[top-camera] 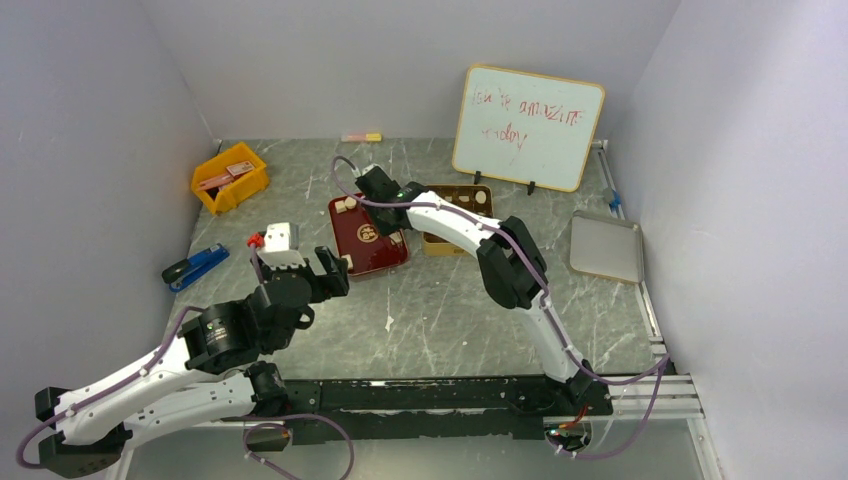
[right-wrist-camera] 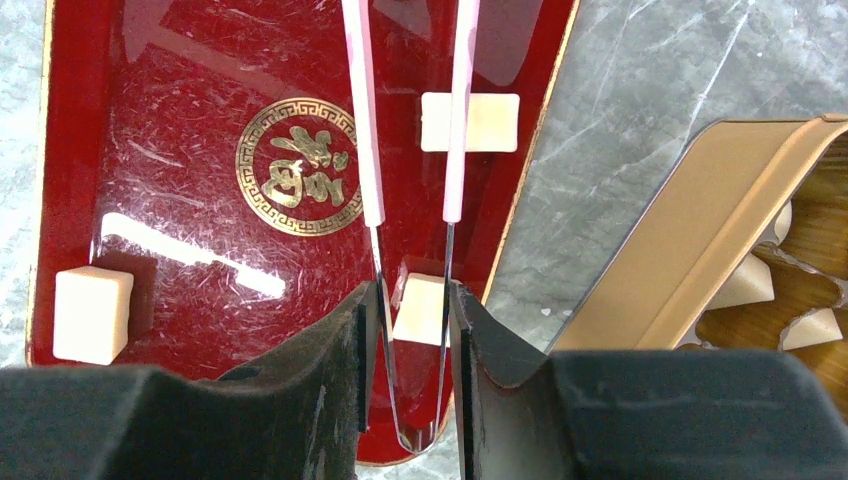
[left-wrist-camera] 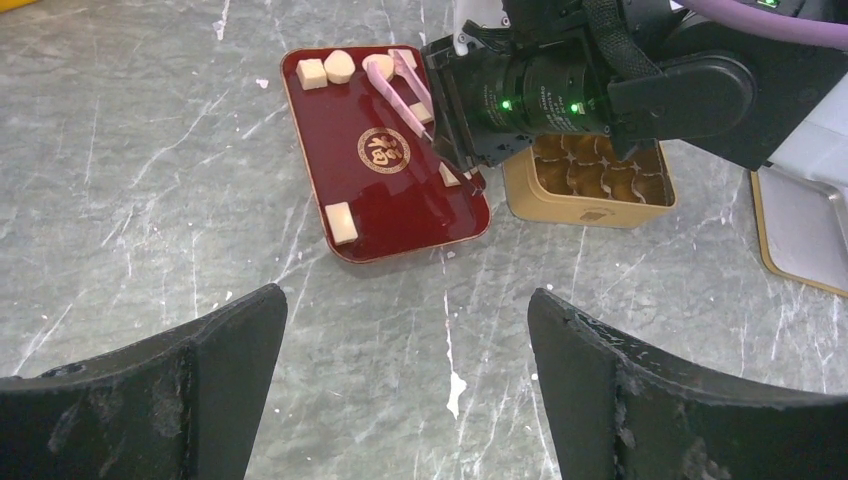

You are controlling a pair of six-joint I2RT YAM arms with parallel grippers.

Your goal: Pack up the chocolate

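The red tray (top-camera: 360, 245) holds pale chocolate pieces (left-wrist-camera: 340, 222) along its sides. Over its right side is my right gripper, holding pink-handled tongs (right-wrist-camera: 363, 120) upright in its wrist view, their two arms apart, with one chocolate (right-wrist-camera: 470, 122) under the handles and another (right-wrist-camera: 415, 310) below the metal arms. The tan compartment box (left-wrist-camera: 540, 210) stands right of the tray, some pieces inside. My left gripper stands open and empty above the table, front left of the tray.
A yellow bin (top-camera: 225, 205), a blue stapler (top-camera: 200, 268), a whiteboard (top-camera: 528, 130) and a grey metal tray (top-camera: 605, 250) surround the work area. The front middle of the table is clear.
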